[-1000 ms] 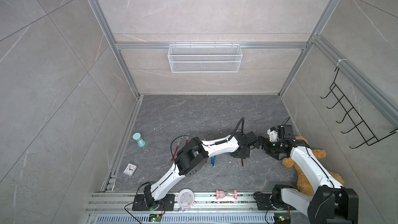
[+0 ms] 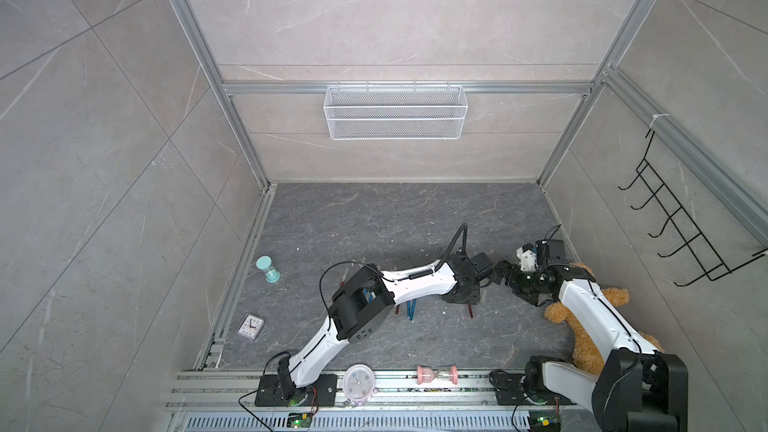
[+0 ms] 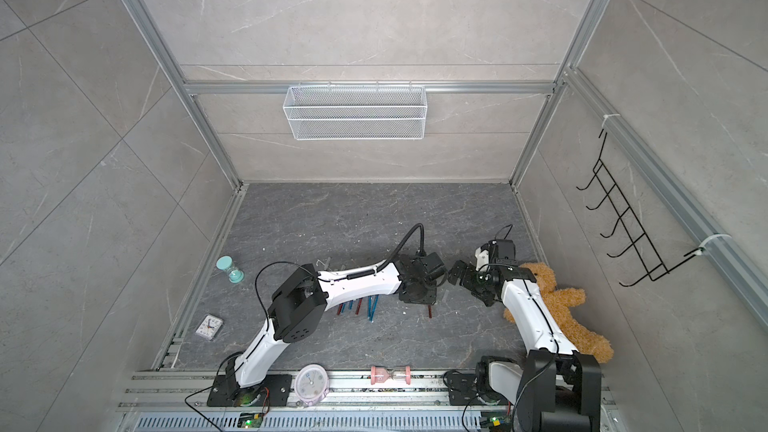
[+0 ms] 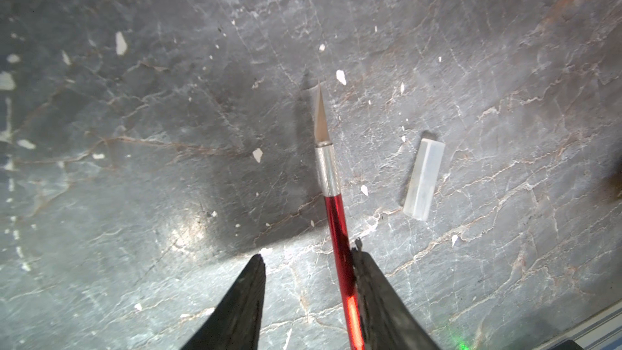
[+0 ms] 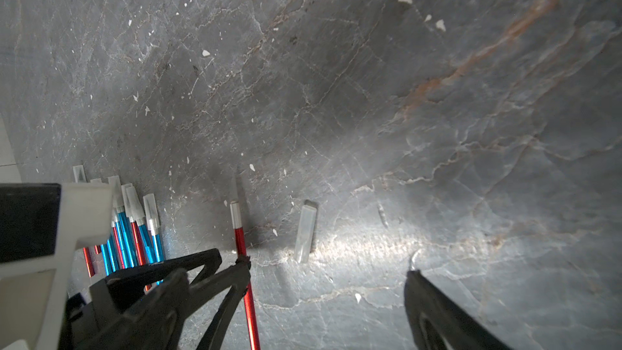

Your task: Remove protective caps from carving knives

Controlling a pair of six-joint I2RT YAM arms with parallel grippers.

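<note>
A red carving knife (image 4: pixel 337 227) with its bare blade showing lies on the grey table, and a loose translucent cap (image 4: pixel 423 179) lies to its right. My left gripper hangs just above the knife's handle, part open, with the handle near its right finger; nothing is clearly held. My right gripper stands open to the right, the loose cap (image 5: pixel 305 230) visible between its fingers from above. A bunch of red and blue knives (image 5: pixel 129 227) with translucent caps lies at the left in the right wrist view, partly hidden by the arm.
A brown teddy bear (image 3: pixel 572 316) lies at the right edge beside my right arm. A teal hourglass (image 3: pixel 232 272) and a small clock (image 3: pixel 209 327) stand at the left. The back of the table (image 3: pixel 376 208) is clear.
The right arm has barely moved.
</note>
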